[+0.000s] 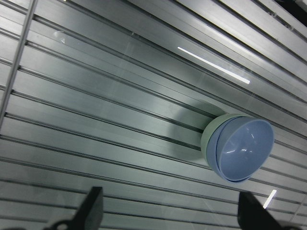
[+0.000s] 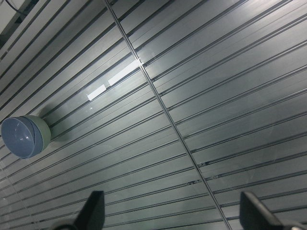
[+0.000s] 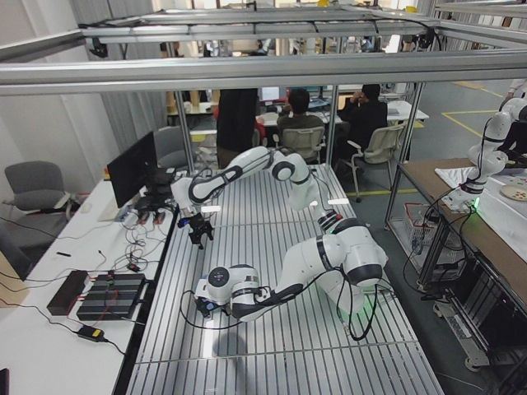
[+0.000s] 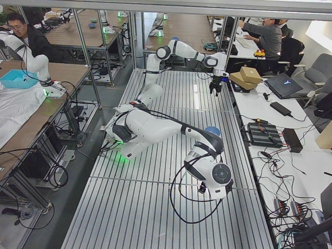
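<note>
Two blue bowls nested in a green bowl point(image 1: 240, 148) lie on the slatted metal table point(image 1: 96, 143), right of centre in the left wrist view. They also show in the right wrist view point(image 2: 19, 136); in the camera right view the blue rim point(image 4: 211, 129) is partly behind an arm. My left gripper is above the table, open and empty, the stack beyond its fingertips. My right gripper is open and empty over bare table, the stack off to one side. In the camera left view the stack is hidden behind the near arm.
A white desk point(image 3: 49, 354) with a monitor point(image 3: 130, 169), power units and cables runs along the table's side. Aluminium frame bars point(image 3: 263, 70) cross overhead. Much of the table's surface around both grippers is clear.
</note>
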